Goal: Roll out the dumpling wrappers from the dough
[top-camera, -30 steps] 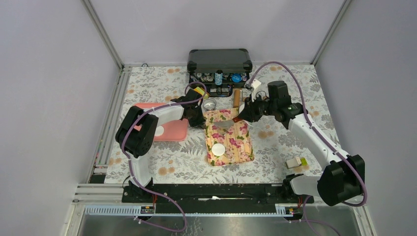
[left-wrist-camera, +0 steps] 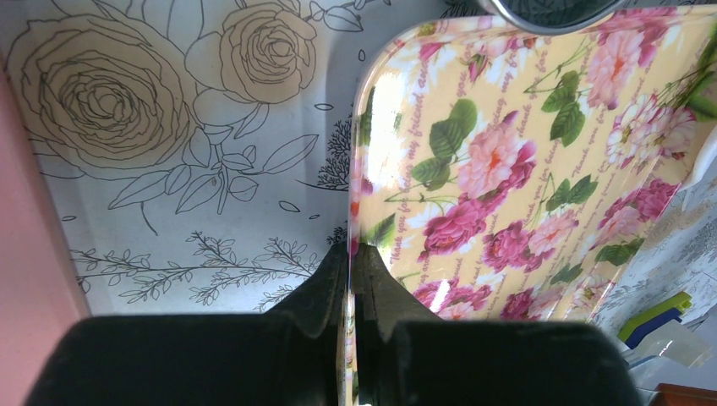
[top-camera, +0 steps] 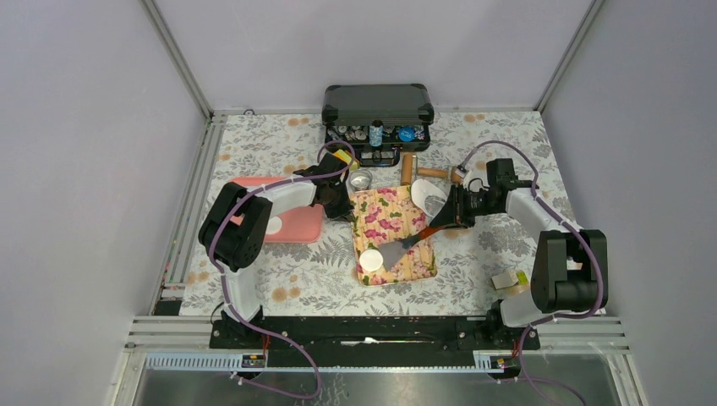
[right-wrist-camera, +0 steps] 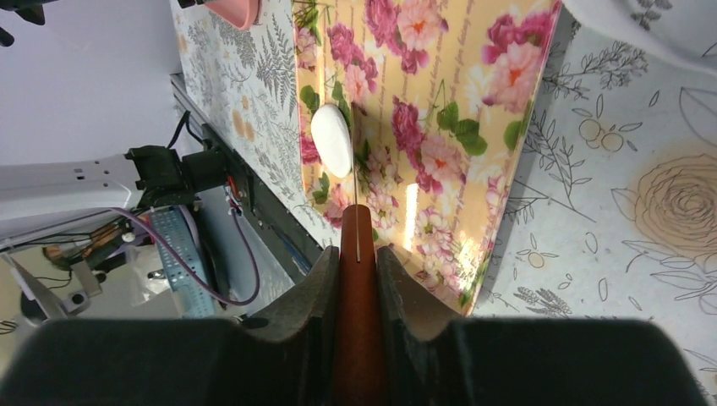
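Note:
A round white piece of dough [top-camera: 371, 260] lies on the lower left part of the floral board [top-camera: 385, 207]. My right gripper is shut on the reddish-brown handle of a scraper [right-wrist-camera: 357, 296]. In the top view the scraper's wide metal blade [top-camera: 394, 253] reaches down to the dough's right edge; in the right wrist view it appears edge-on beside the dough [right-wrist-camera: 331, 140]. My left gripper is shut on the board's left rim. A pink tray [top-camera: 298, 227] to the left holds another white round [top-camera: 273, 226].
Behind the board are a metal bowl [top-camera: 360, 179], a wooden rolling pin [top-camera: 407, 169] and an open dark case [top-camera: 377, 106]. A leftover sheet of white dough [top-camera: 423, 194] overlaps the board's upper right. A small box [top-camera: 505, 280] lies at the right.
My right gripper has brought the scraper down the board, and its blade now meets the dough. The dough has shifted slightly left. The left arm stays put.

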